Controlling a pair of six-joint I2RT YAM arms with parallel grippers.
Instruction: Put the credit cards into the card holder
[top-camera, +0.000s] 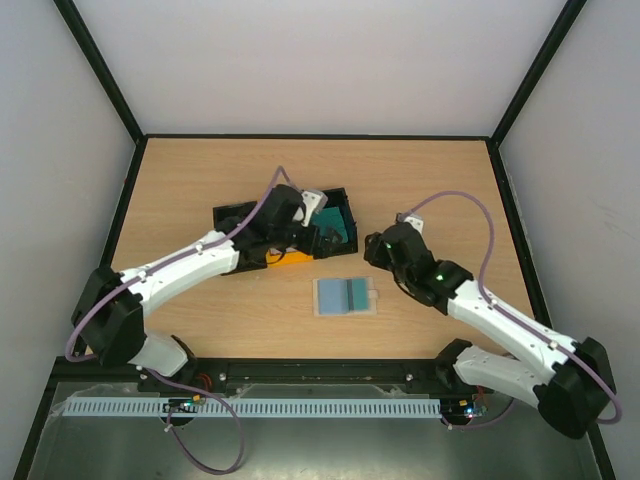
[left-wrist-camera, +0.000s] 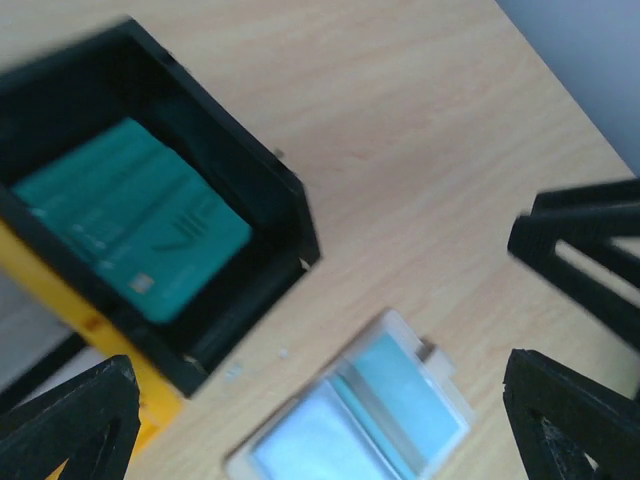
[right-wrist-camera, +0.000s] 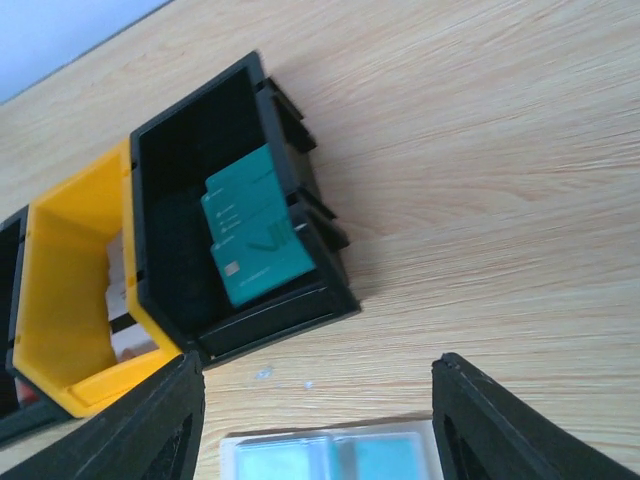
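Note:
The card holder (top-camera: 343, 296), a pale sleeve, lies flat on the table with a blue card (right-wrist-camera: 275, 461) in its left half and a teal-blue card (right-wrist-camera: 388, 458) in its right half. Teal cards (right-wrist-camera: 255, 228) lie loosely stacked in the right black compartment of the sorting bins. Over those bins, my left gripper (top-camera: 325, 243) is open, with empty space between its fingers. Right of the bins and above the holder's right end, my right gripper (top-camera: 378, 251) also stands open and empty. The left arm hides part of the bins in the top view.
A yellow compartment (right-wrist-camera: 55, 305) with pale cards sits in the middle of the bins, and another black compartment (top-camera: 232, 212) is at the left. Both grippers are close together near the bin corner. The table (top-camera: 440, 170) is bare at the back right.

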